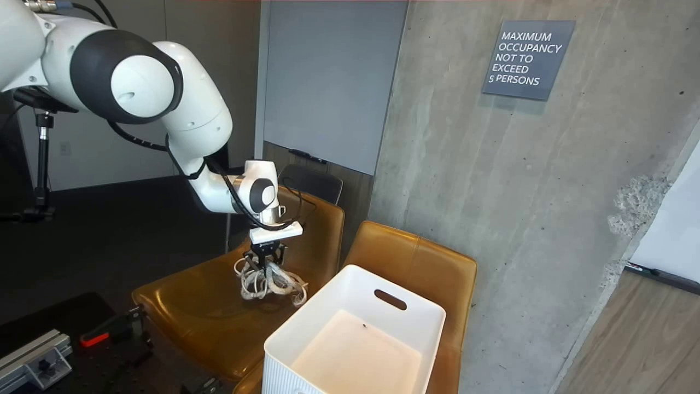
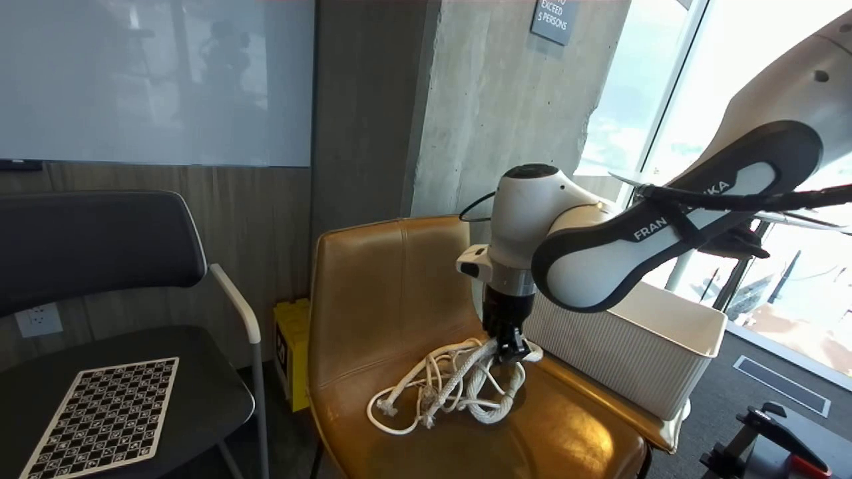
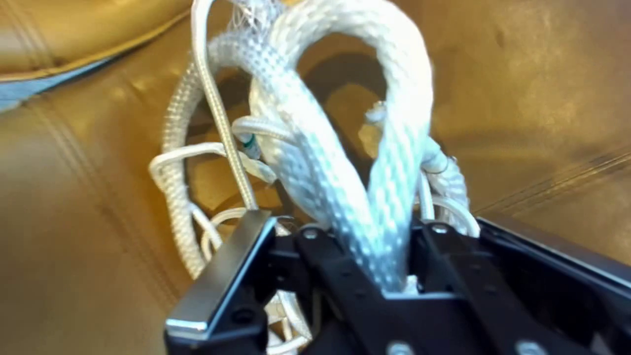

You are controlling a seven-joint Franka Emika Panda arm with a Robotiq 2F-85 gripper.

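Note:
A tangled bundle of white rope (image 1: 256, 281) hangs from my gripper (image 1: 266, 257) over the seat of a brown leather chair (image 1: 197, 302). In the wrist view a thick loop of the rope (image 3: 408, 112) is pinched between the black fingers, and my gripper is shut on it. Thinner white cords and a frayed end show around that loop. From the other side, the rope (image 2: 447, 383) spreads below and to the left of my gripper (image 2: 511, 351); whether its lowest strands touch the seat I cannot tell.
An empty white bin (image 1: 367, 276) with a slotted handle stands on a second brown chair (image 1: 420, 256), beside the rope's chair. A dark chair (image 2: 120, 335) bears a patterned board (image 2: 104, 415). Near the bin's front left lie metal and black fixtures (image 1: 39, 361).

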